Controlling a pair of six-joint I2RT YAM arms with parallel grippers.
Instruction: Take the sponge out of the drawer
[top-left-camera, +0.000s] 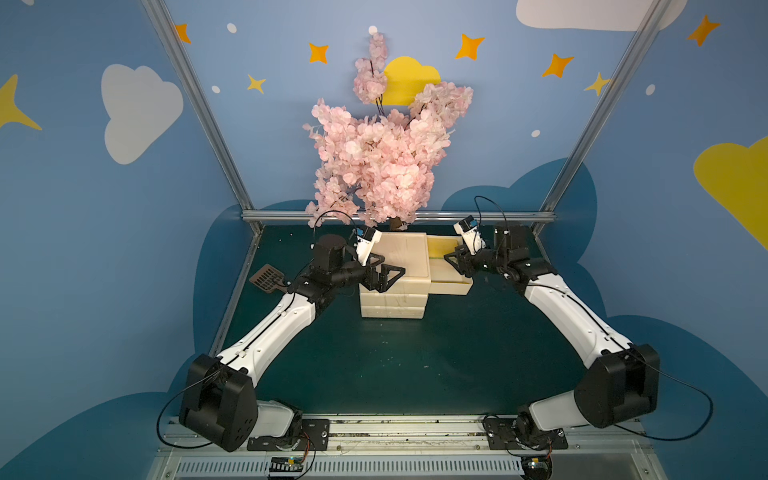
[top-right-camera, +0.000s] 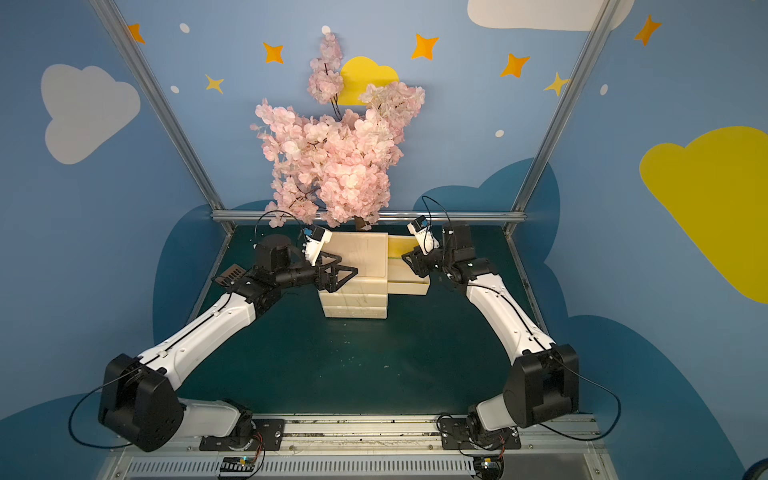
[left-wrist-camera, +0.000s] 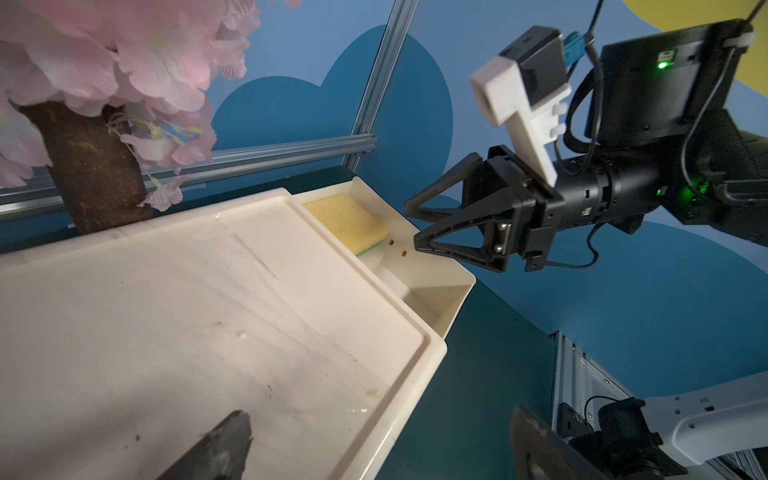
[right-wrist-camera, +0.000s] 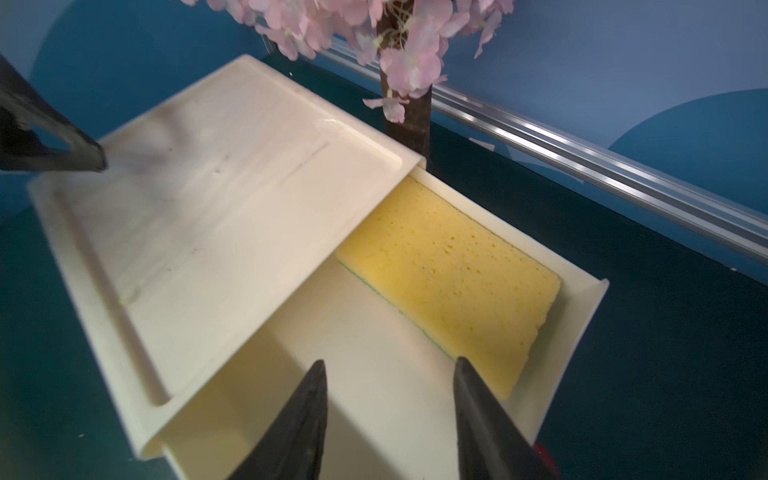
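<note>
A yellow sponge (right-wrist-camera: 448, 276) with a green underside lies along the back of the pulled-out drawer (right-wrist-camera: 572, 336) of a cream chest (top-left-camera: 392, 304), partly under the top's edge in the right wrist view. My right gripper is open above the drawer, its fingers pointing toward the empty middle beside the sponge, holding nothing. My left gripper (top-left-camera: 384, 274) stands open over the chest's top (left-wrist-camera: 176, 320), also with nothing between its fingers.
A pink blossom tree (top-left-camera: 376, 160) stands behind the chest. A slotted spatula (top-left-camera: 264, 278) lies at the left. The green table is clear in front (top-left-camera: 400, 360).
</note>
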